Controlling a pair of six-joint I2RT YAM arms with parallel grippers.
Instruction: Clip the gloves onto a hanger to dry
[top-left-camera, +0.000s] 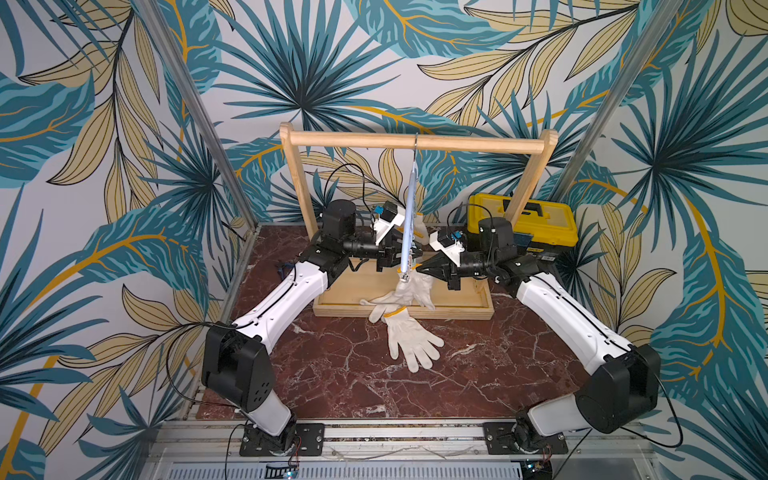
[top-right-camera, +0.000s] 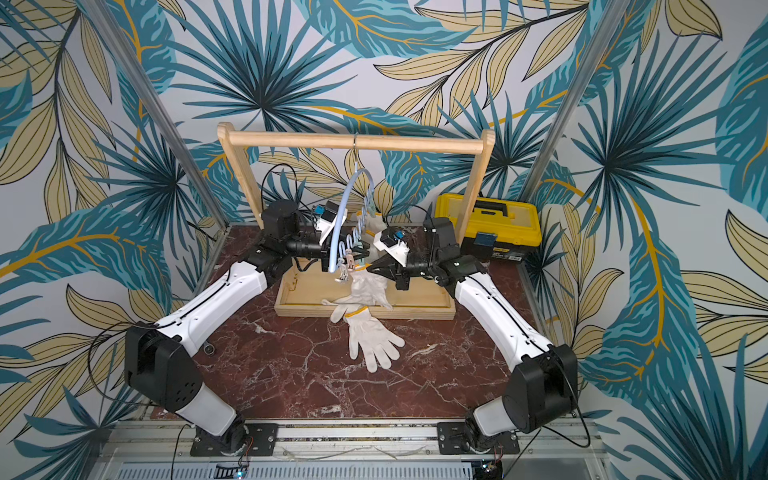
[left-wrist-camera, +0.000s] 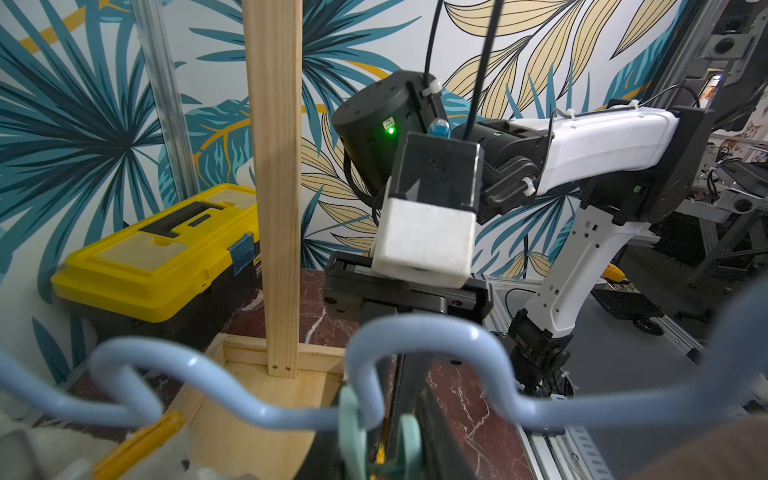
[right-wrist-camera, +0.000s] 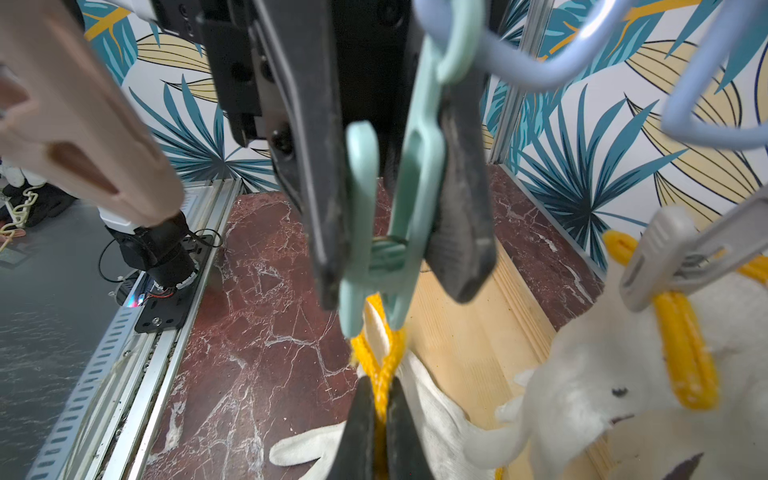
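Observation:
The pale blue hanger (top-right-camera: 342, 212) hangs from the wooden bar, with clips along its lower rail. My left gripper is shut on a mint clip (right-wrist-camera: 389, 256), pinching its arms; the clip's lower tips stand apart. Just below, my right gripper is shut on the yellow cuff (right-wrist-camera: 376, 348) of a white glove (top-left-camera: 417, 289). That cuff's top edge reaches between the clip's tips. Another white glove (right-wrist-camera: 576, 376) hangs from a grey clip (right-wrist-camera: 680, 264) farther along the rail. A further glove (top-left-camera: 412, 337) lies across the tray's front edge onto the table.
The wooden stand has a top bar (top-left-camera: 352, 139) and a shallow tray base (top-left-camera: 344, 308). A yellow toolbox (top-left-camera: 560, 225) sits behind its right post. One beige clip (right-wrist-camera: 80, 120) hangs close to the right wrist camera. The front of the marble table (top-left-camera: 336, 376) is clear.

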